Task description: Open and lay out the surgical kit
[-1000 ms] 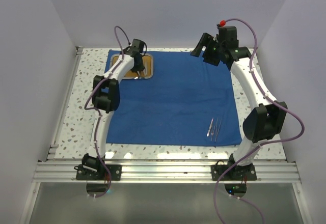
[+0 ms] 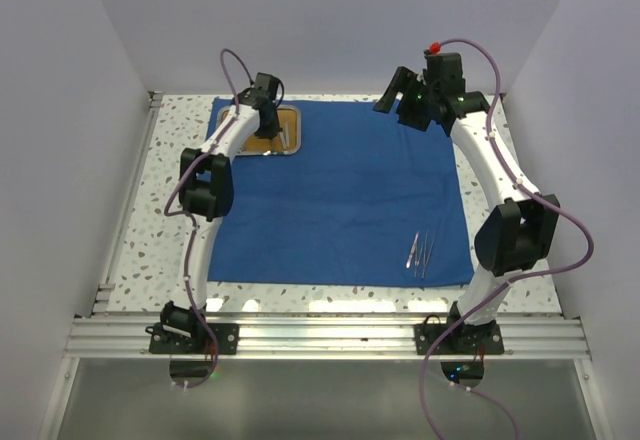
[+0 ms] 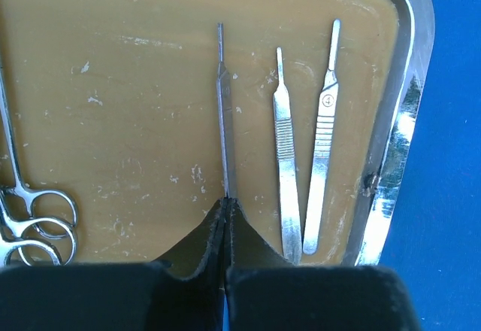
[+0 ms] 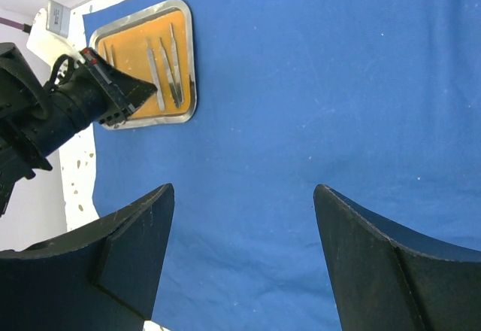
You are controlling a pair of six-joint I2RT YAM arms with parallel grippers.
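A steel tray [image 3: 390,165] with tan lining lies at the back left of the blue cloth [image 2: 330,210]. In the left wrist view it holds a slim dark-silver handle [image 3: 225,128], two lighter handles [image 3: 285,165] [image 3: 320,158] and scissor-like instruments [image 3: 30,195]. My left gripper is shut, its tips over the lower end of the dark left-hand handle; whether they touch it is unclear. My right gripper [image 2: 395,100] hangs over the back right of the cloth, fingers apart, nothing between them.
Several slim instruments [image 2: 419,255] lie in a row at the front right of the cloth. The middle of the cloth is clear. Speckled table [image 2: 150,230] shows around the cloth.
The left gripper has shifted slightly left and back over the tray. The right arm has barely moved.
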